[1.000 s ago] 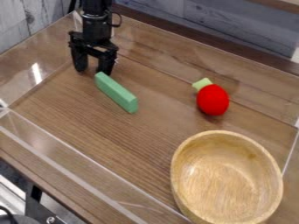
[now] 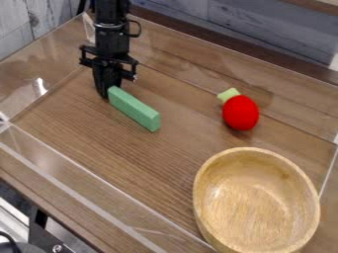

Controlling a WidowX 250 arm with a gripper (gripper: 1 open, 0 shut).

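My gripper (image 2: 107, 77) is at the upper left, pointing down at the upper end of a green bar (image 2: 132, 109) lying on the wooden table (image 2: 119, 178). Its dark fingers reach the bar's top end; whether they are open or shut on it is too small to tell.
A red oval object (image 2: 240, 113) lies at the right, with a small pale green piece (image 2: 226, 95) behind it. A large tan bowl (image 2: 258, 203) fills the lower right. The middle and lower left of the table are clear.
The gripper has moved slightly down and toward the green bar's upper end. The red object and bowl look unmoved; the bar has shifted slightly.
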